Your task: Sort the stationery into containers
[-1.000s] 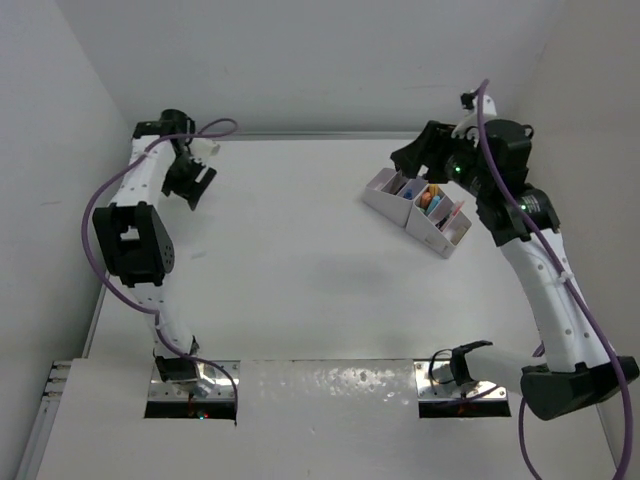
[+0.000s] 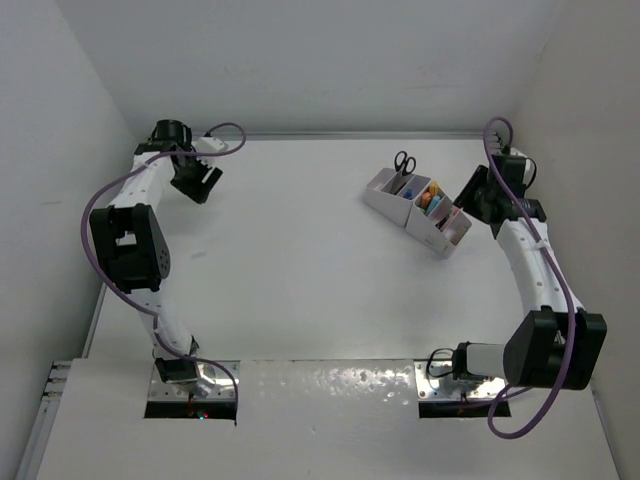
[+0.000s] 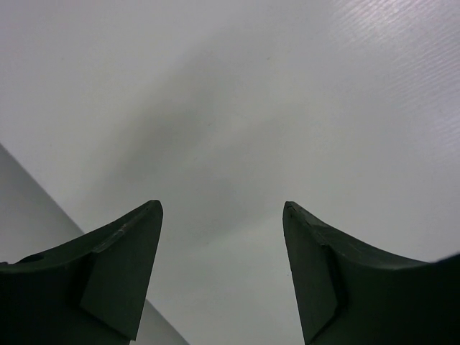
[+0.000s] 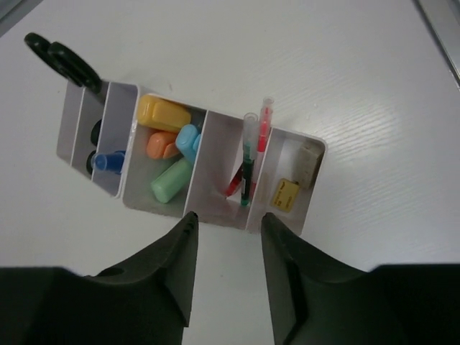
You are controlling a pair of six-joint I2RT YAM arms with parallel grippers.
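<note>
A white divided container (image 2: 433,233) at the right of the table holds stationery: scissors (image 4: 68,63) standing upright, a blue item (image 4: 108,162), a yellow bottle (image 4: 162,113), a green item (image 4: 172,180), markers (image 4: 248,159) and small blocks (image 4: 286,194). My right gripper hovers beside the container's right end, part open, with nothing visible between its fingers. My left gripper is open over bare table at the far left, nothing between its fingers.
The middle and front of the white table (image 2: 290,250) are clear. Walls bound it at the back and both sides.
My right arm has drawn back from above the container toward the right and now looks lower in the top view. The left arm has shifted slightly; the container's contents look unchanged.
</note>
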